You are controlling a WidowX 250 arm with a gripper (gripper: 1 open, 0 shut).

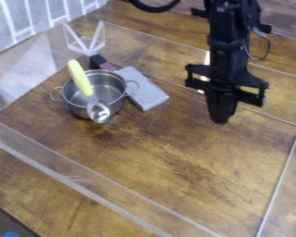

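Note:
My gripper (222,106) hangs from the black arm over the right half of the wooden table, apart from the other objects; I cannot tell whether its fingers are open or shut. At the left, a steel pot (108,88) with side handles holds a long utensil with a pale yellow handle (79,76) and a rounded metal end. A grey rectangular block (144,90) lies just right of the pot.
A small dark item (99,62) lies behind the pot, near a white wire-like shape. Clear plastic edges border the wooden table (138,176). The front and right of the table are free.

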